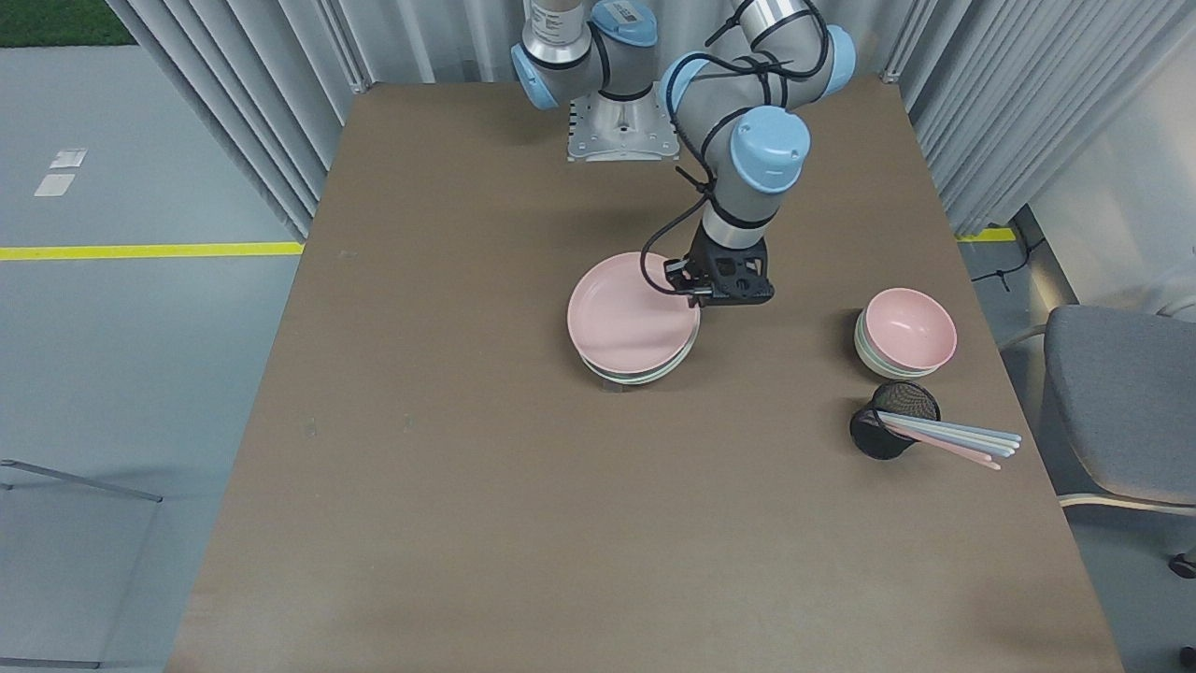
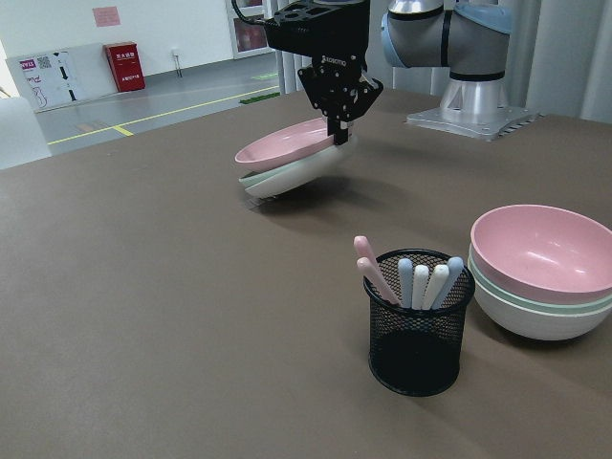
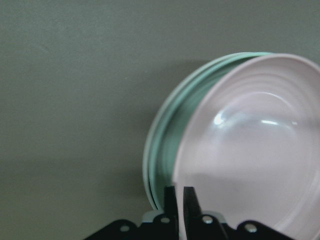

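Observation:
The pink plate (image 1: 611,320) tops a stack with mint and white plates (image 2: 302,174) beneath it; in the left view the stack is tilted, its side under my gripper (image 2: 339,134) raised. In the wrist view the pink plate (image 3: 250,145) sits askew over the mint plate (image 3: 172,125). My gripper has its fingers close together with the pink rim between them, shut on the pink plate. How far the lower plates are held is hidden.
A stack of bowls (image 1: 908,325), pink on top, stands at the right. A black mesh cup (image 2: 416,349) with several chopsticks stands beside it. The table (image 1: 561,516) is clear at the front and left.

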